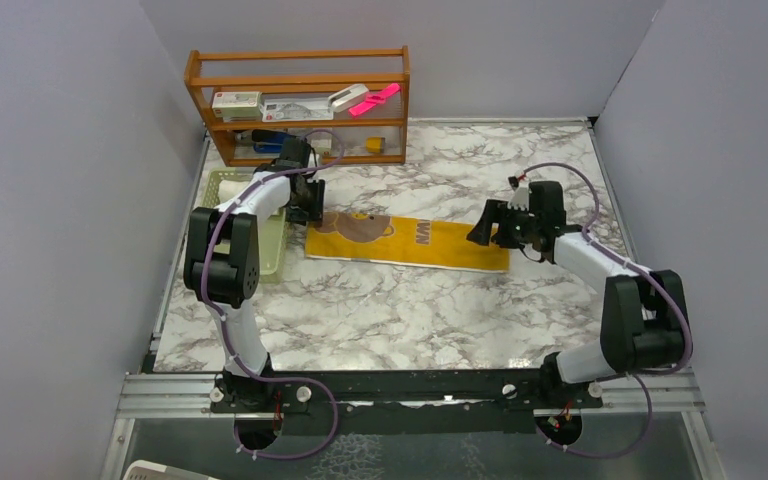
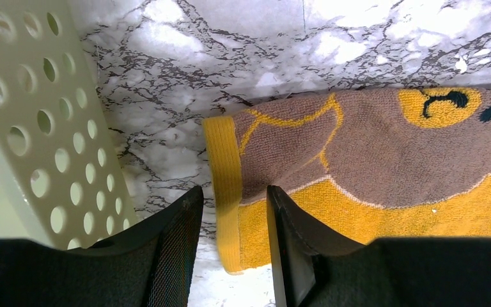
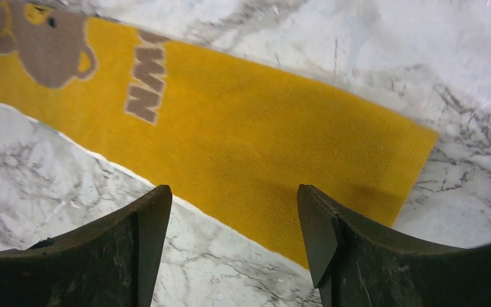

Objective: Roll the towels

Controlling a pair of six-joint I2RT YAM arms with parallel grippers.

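Note:
One yellow towel (image 1: 400, 245) with a brown bear figure and letters lies flat as a long folded strip, running left to right across the table. Its left end, with a ribbed yellow hem (image 2: 229, 198), shows beneath my left gripper, which is open with nothing held. Over the towel's right part hangs my right gripper, its fingers apart and the yellow cloth (image 3: 249, 141) in view below and beyond them. The towel's right end reaches past the right finger. No cloth appears caught by either gripper.
A pale green perforated basket (image 1: 272, 255) stands beside the left arm, with a white roll (image 1: 230, 190) inside. Behind it, a wooden rack (image 1: 305, 82) holds boxes and a pink item. The marble tabletop (image 1: 390, 320) in front of the towel is clear.

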